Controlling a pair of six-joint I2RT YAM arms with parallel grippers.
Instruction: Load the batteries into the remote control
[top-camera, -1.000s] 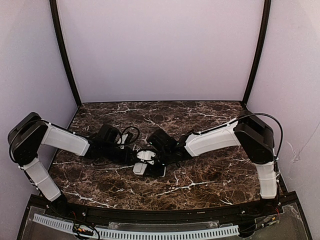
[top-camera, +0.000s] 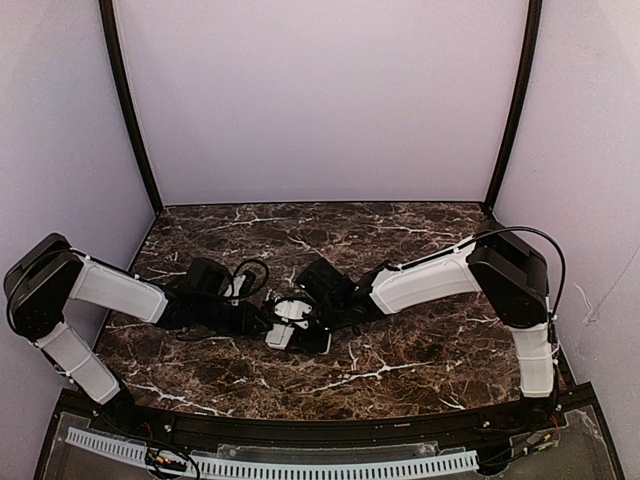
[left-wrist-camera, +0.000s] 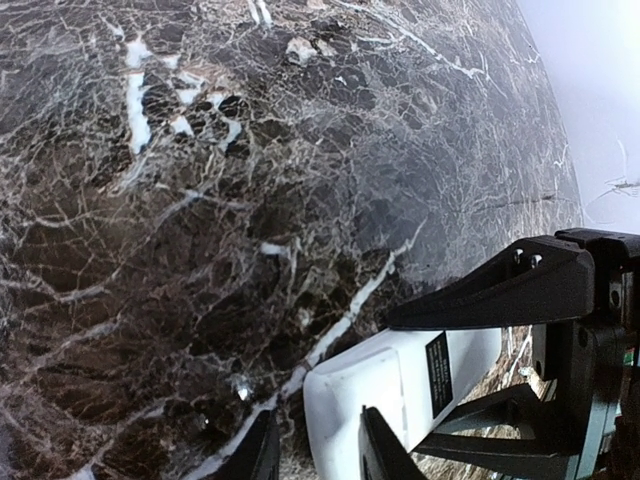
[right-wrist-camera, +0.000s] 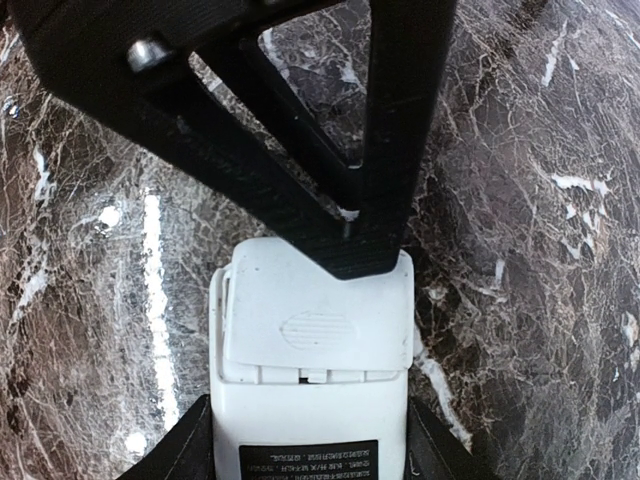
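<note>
The white remote (top-camera: 280, 336) lies on the marble table, back up, between my grippers. In the right wrist view its battery cover (right-wrist-camera: 318, 310) sits at the end, slightly raised from the body (right-wrist-camera: 300, 410), with a black finger of my left gripper over its far edge. My right gripper has its fingertips on either side of the remote's body. My left gripper is beside the remote's end, its two fingertips apart at the bottom of the left wrist view. No batteries can be made out.
The dark marble table (top-camera: 230, 380) is clear around both arms, with white walls at the sides and back and a frame rail along the front edge.
My left arm has shifted slightly left and toward the front of the table. The right arm and the remote look unchanged in the top view.
</note>
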